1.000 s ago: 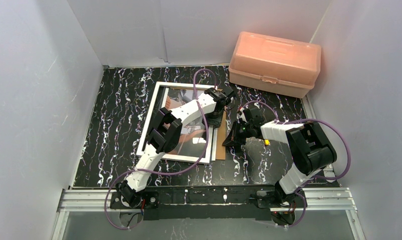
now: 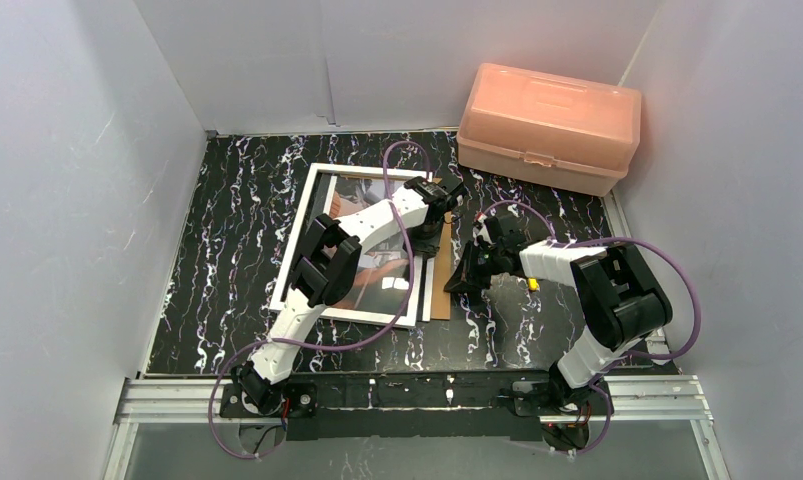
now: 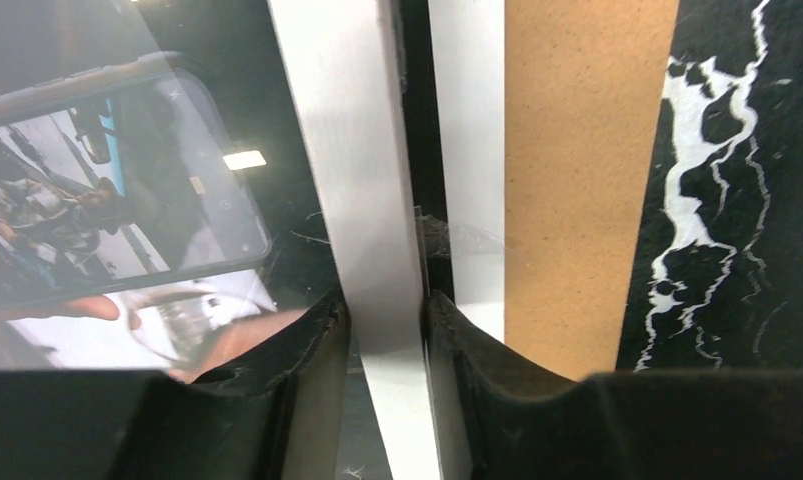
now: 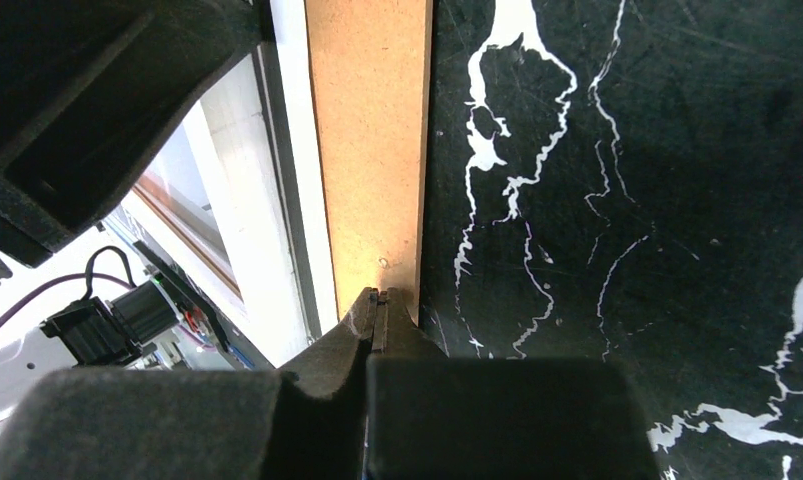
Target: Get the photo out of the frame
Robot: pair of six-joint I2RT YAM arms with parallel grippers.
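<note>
The white picture frame [image 2: 295,240] lies flat on the table, tilted a little. Inside it the photo [image 2: 362,288] of a hand with a phone shows behind a glossy, reflecting surface, partly covered by my left arm. My left gripper is over the frame's right bar [image 3: 362,180]; its fingertips straddle the bar closely, one on each side. Whether they press on it, I cannot tell. My right gripper is shut, with nothing between its fingers, its tips at the brown board [image 4: 372,150] along the frame's right side.
A second white strip [image 3: 474,170] runs between the frame's bar and the brown board, with a dark gap beside the bar. An orange toolbox [image 2: 552,125] stands at the back right. Bare table [image 2: 222,240] shows left of the frame.
My left gripper has shifted very slightly over the frame's right side. The right arm and the board look the same as before; the frame has shifted slightly left.
</note>
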